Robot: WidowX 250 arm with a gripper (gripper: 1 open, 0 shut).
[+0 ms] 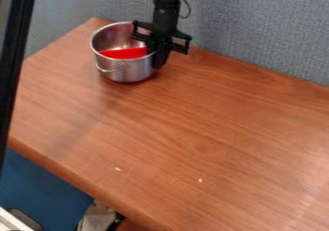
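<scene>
A steel pot (118,69) with side handles sits at the back left of the wooden table, with a red object (125,53) inside it. My black gripper (157,46) is at the pot's right rim, reaching down over or into it. Whether its fingers are open or shut, or hold anything, is hard to tell.
The wooden table (218,139) is clear to the right and in front. A grey fabric wall (257,33) runs along the back, and a dark vertical edge stands at the far left.
</scene>
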